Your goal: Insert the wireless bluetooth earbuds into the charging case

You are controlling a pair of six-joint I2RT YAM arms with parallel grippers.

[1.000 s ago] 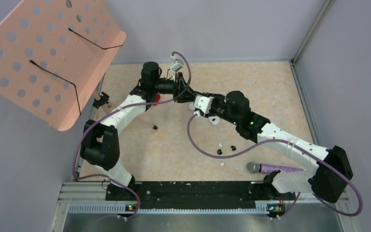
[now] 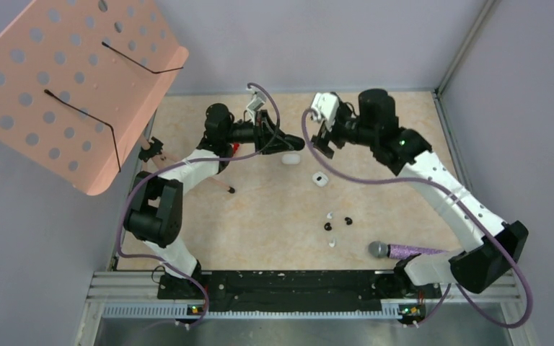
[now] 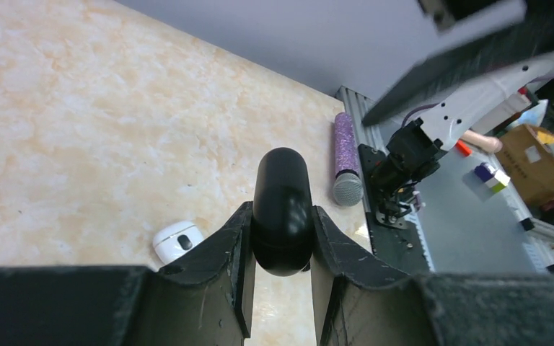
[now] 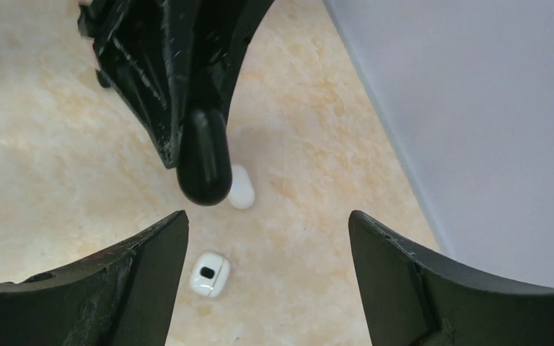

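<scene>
A black earbud case is pinched in my left gripper, which holds it above the table; it also shows in the right wrist view (image 4: pixel 204 166). My right gripper stands open a little to the right of it, with nothing between its fingers. On the table below lie a white case (image 2: pixel 291 159) and a small white square case with a dark spot (image 2: pixel 320 179). Two black earbuds (image 2: pixel 327 226) and two white earbuds (image 2: pixel 332 243) lie loose toward the front.
A purple glittery microphone (image 2: pixel 411 251) lies at the front right. A pink perforated panel (image 2: pixel 72 86) overhangs the left side. The table's middle and back right are mostly clear.
My right gripper has moved back and right, away from the left gripper, and its arm is turned more upright. The left gripper has shifted slightly, still with the black case.
</scene>
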